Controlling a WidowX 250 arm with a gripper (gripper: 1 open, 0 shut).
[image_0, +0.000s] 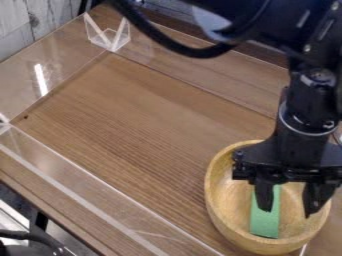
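Observation:
My black gripper hangs over a light wooden bowl at the lower right, its fingers reaching down into it. A green block lies in the bowl, its upper end at the fingers. Whether the fingers grip the block is hard to tell from this view.
The wooden table is largely clear to the left. A white wire-like holder stands at the back left. A clear strip runs along the near left edge, with dark cables at the lower left corner.

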